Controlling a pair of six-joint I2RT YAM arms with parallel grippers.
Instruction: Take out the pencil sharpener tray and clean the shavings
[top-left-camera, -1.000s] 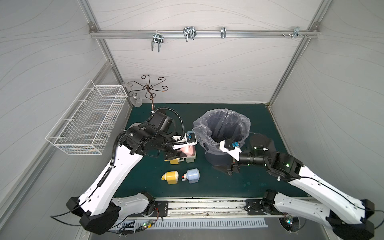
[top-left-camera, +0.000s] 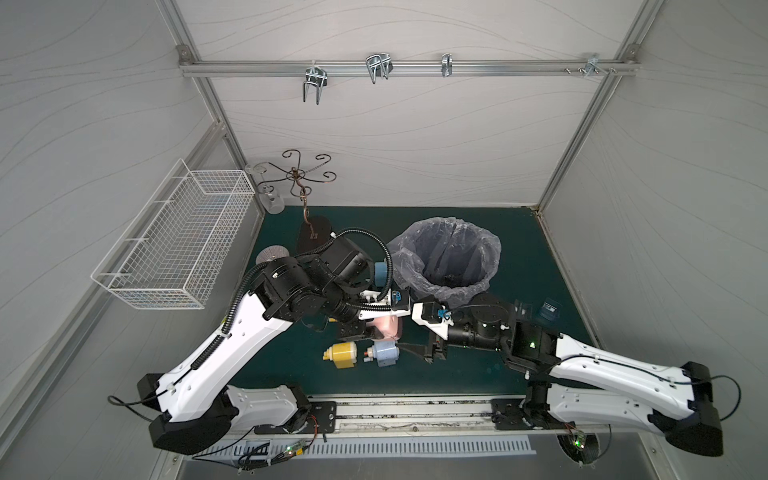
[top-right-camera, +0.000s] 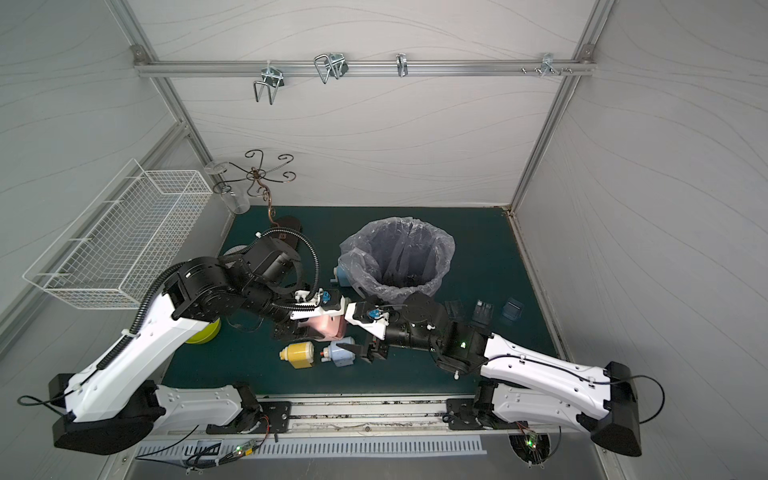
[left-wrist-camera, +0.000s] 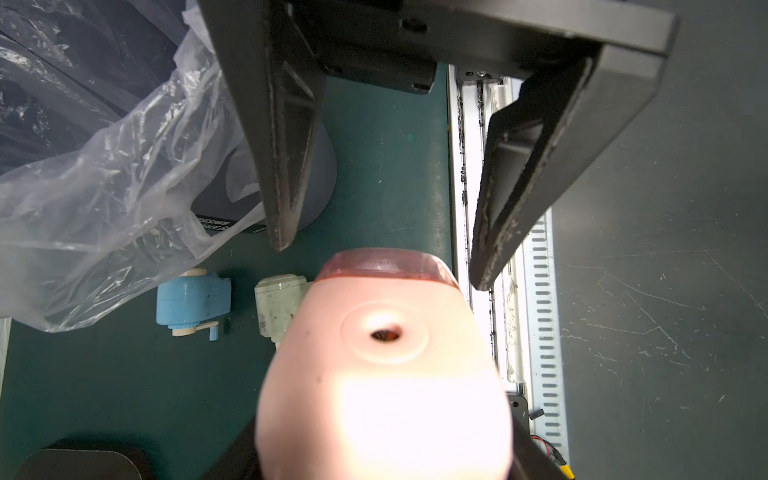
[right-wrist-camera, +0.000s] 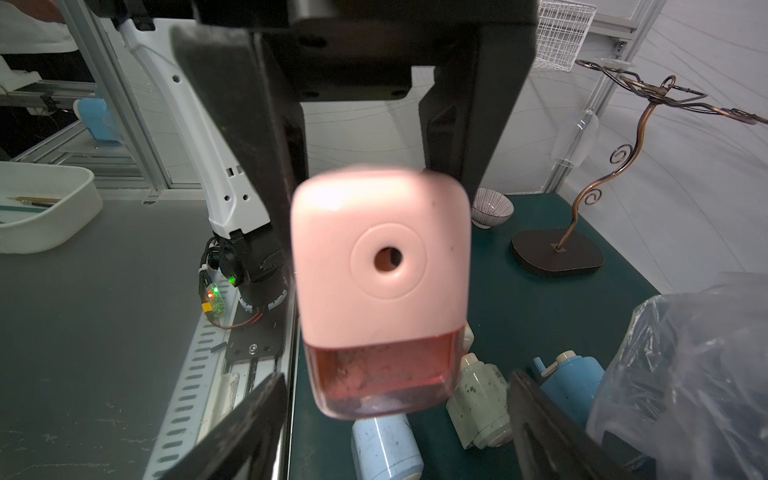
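Note:
My left gripper (top-left-camera: 360, 329) is shut on the pink pencil sharpener (left-wrist-camera: 384, 376), held above the table. In the right wrist view the sharpener (right-wrist-camera: 381, 280) shows its front hole and a clear pink tray (right-wrist-camera: 382, 374) along its bottom edge. My right gripper (top-left-camera: 420, 352) faces it from the right, part open, its blurred fingers either side of the tray end with nothing visibly gripped. Yellow (top-left-camera: 344, 354) and light blue (top-left-camera: 384, 352) sharpeners lie below; a blue one (right-wrist-camera: 572, 384) and a pale green one (right-wrist-camera: 480, 404) stand farther back.
The lined bin (top-right-camera: 432, 244) stands behind the grippers, its plastic close beside them. A metal stand (right-wrist-camera: 552, 252) is at the back left, a wire basket (top-left-camera: 176, 240) on the left wall. Small clear items (top-right-camera: 512, 310) lie right of the bin.
My right gripper has moved left to the pink sharpener. My left gripper has shifted toward the front and slightly right with the sharpener.

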